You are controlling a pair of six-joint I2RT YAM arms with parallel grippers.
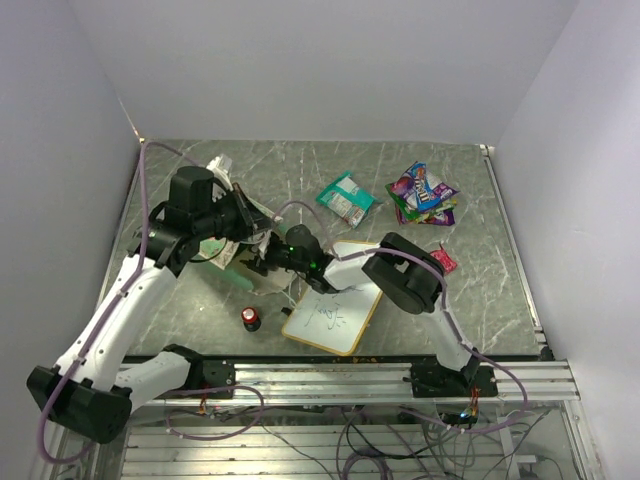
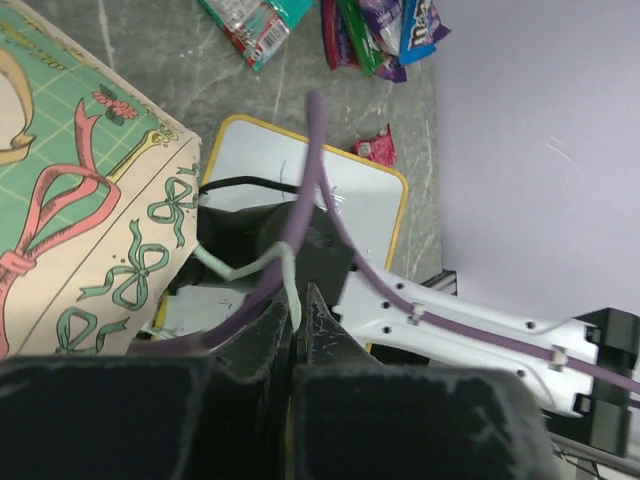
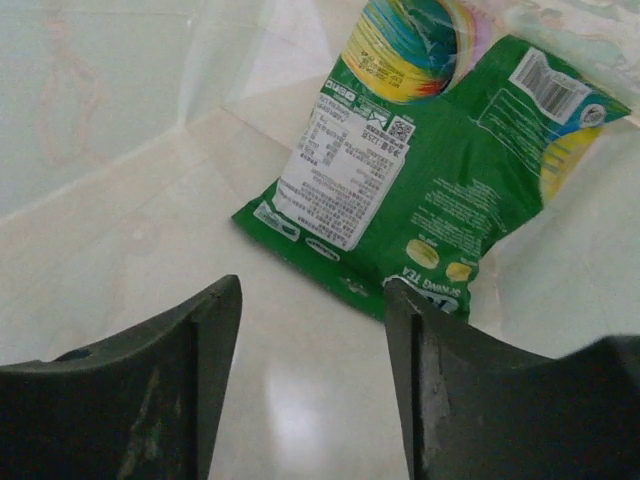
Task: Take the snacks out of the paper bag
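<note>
The paper bag [image 2: 110,210], cream with green panels and printed ribbons, leans at the left of the table. My left gripper is shut on the bag's white cord handle [image 2: 288,270]. Inside the bag, the right wrist view shows a green snack packet [image 3: 440,190] lying against the pale inner wall. My right gripper is part open just short of the packet's lower edge, its fingers apart with nothing held between them. From above, the left gripper [image 1: 250,222] covers part of the bag, and the right arm's end reaches into its mouth.
A teal packet [image 1: 347,198] lies at the back centre, a pile of snack packets [image 1: 422,194] to its right, and a small red packet [image 1: 442,259] below that. A whiteboard [image 1: 330,318] lies under the right arm. A dark red-topped container [image 1: 250,318] stands at front left.
</note>
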